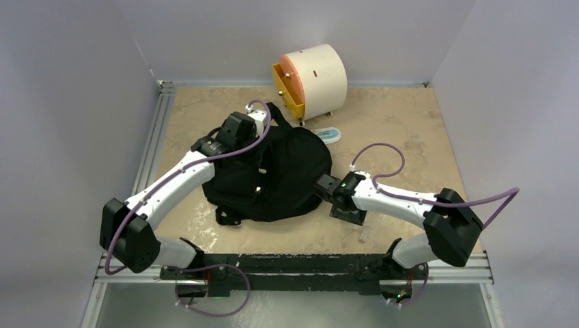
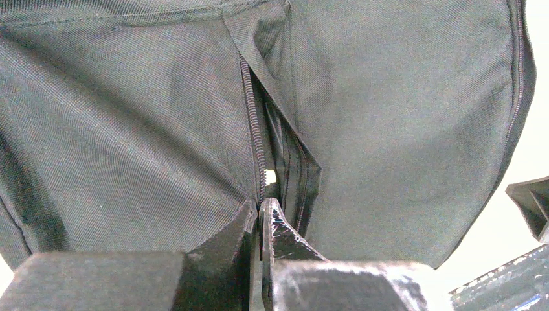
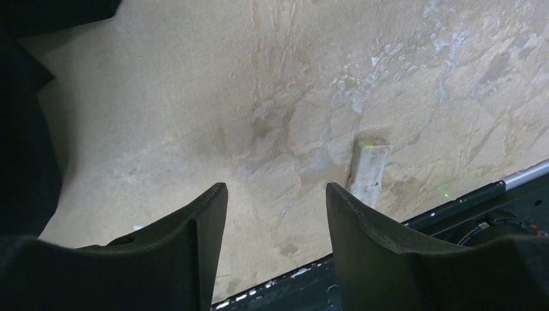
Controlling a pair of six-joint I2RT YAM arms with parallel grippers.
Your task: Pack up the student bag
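Note:
The black bag (image 1: 300,178) lies on the left and middle of the table, its zipped pocket partly open. In the left wrist view my left gripper is shut on the bag's cloth by the zipper, where creases draw together. A small whitish end of an item (image 2: 270,176) shows inside the opening. My right gripper stands open over bare table to the right of the bag, nothing between its fingers. A small whitish block, seemingly an eraser (image 3: 370,172), lies by the right finger in the right wrist view, near the table's front edge.
At the back stands a white drum-shaped cabinet (image 1: 324,78) with a yellow drawer (image 1: 288,92) pulled out. A blue and white shoe-shaped item (image 1: 329,134) lies just behind the bag. The right part of the table is otherwise clear. A dark rail (image 1: 293,265) runs along the front.

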